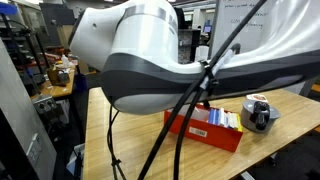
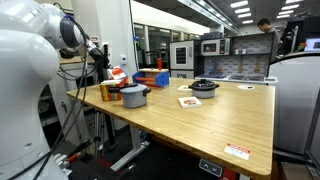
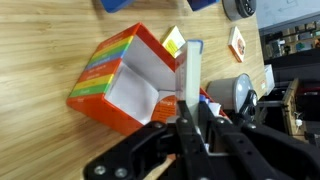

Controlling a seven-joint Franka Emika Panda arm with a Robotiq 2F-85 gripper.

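Observation:
In the wrist view my gripper is shut on a slim white item, which sticks out ahead of the fingers. Behind it in that view lies an open red box with a rainbow-striped end and a pale inside. Part of the box is hidden by the held item and the gripper. Exterior view 1 shows several upright, book-like things in the right part of the red box. My arm hides the gripper in that view.
A metal pot stands just right of the red box. Blue containers lie past the box in the wrist view. A dark pot and a flat card sit farther along the table, whose near right area is clear.

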